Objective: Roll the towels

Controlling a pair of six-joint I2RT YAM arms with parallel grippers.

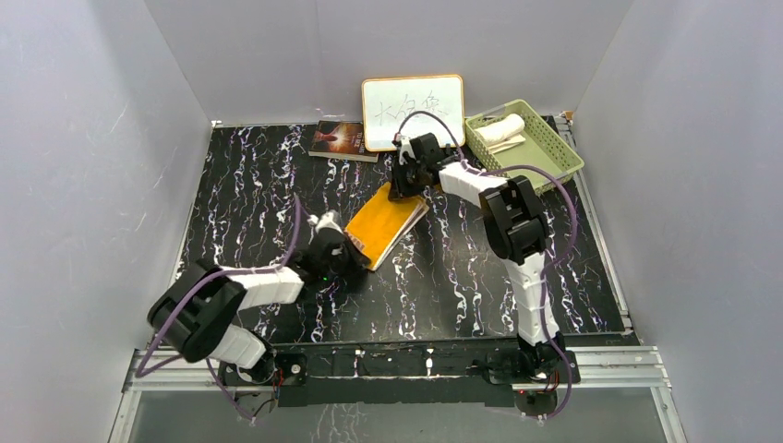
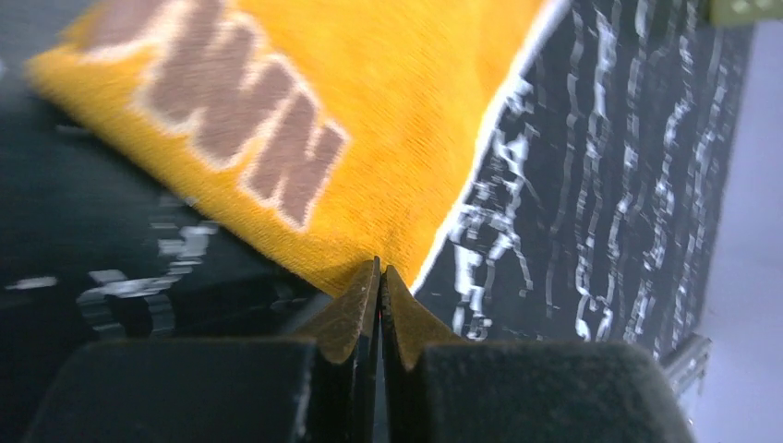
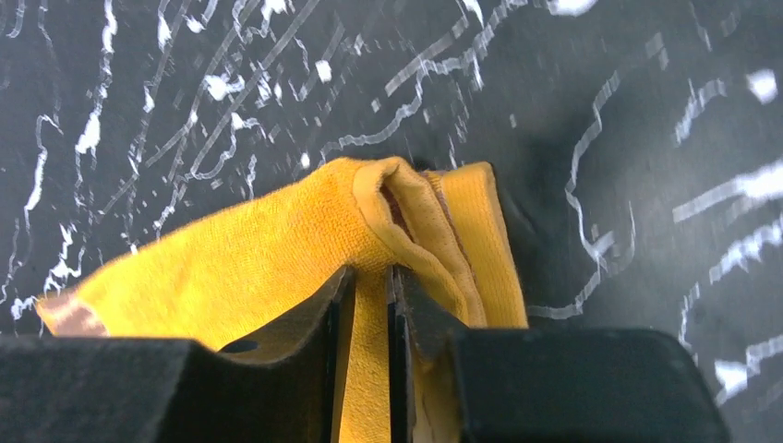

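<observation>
The folded orange towel (image 1: 380, 221) lies slantwise on the dark marbled table, its pale underside showing along the right edge. A brown pattern with white outlines marks its near end in the left wrist view. My left gripper is shut at the near corner, where the orange cloth (image 2: 351, 249) draws up in small folds to the fingertips. Over the far end, my right gripper is part open, with a narrow gap and orange cloth visible through it. A looped fold (image 3: 397, 198) stands up just beyond its fingers.
A green basket (image 1: 551, 148) at the back right holds a rolled white towel (image 1: 501, 131). A book (image 1: 340, 140) and a whiteboard (image 1: 413, 106) are at the back. Bare table lies to either side of the orange towel.
</observation>
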